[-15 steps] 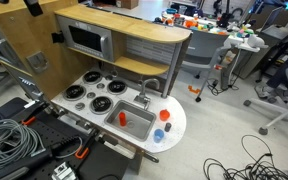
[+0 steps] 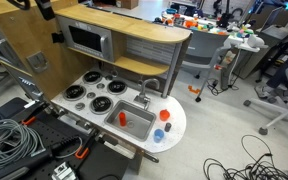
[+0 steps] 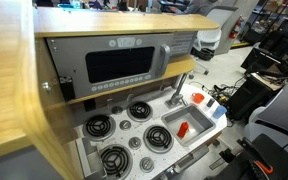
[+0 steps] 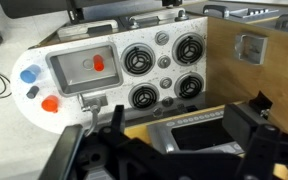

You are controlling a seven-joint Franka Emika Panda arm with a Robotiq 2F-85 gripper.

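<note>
My gripper is open in the wrist view, its dark fingers wide apart with nothing between them. It hangs high above the toy kitchen, over the microwave [image 4: 206, 132] side. A red object [image 4: 98, 62] lies in the sink [image 4: 68, 70]. On the rounded white counter end stand an orange-red cup [image 4: 50, 103], a blue cup [image 4: 29, 74] and a small dark item [image 4: 32, 92]. In exterior view 1, dark parts of the arm [image 2: 43, 8] show at the upper left; the fingertips are hard to make out there. Exterior view 2 shows no gripper.
Several stove burners [image 3: 115, 158] sit left of the sink. The silver microwave [image 3: 119, 65] is under a wooden shelf top [image 2: 124, 22]. A faucet [image 2: 142, 92] rises behind the sink. A wooden cabinet [image 2: 24, 40] borders the left. Cables [image 2: 9, 143] lie at the front left.
At the upper left of exterior view 1, dark arm parts have shifted right and now show in front of the wooden cabinet. The kitchen objects have stayed put.
</note>
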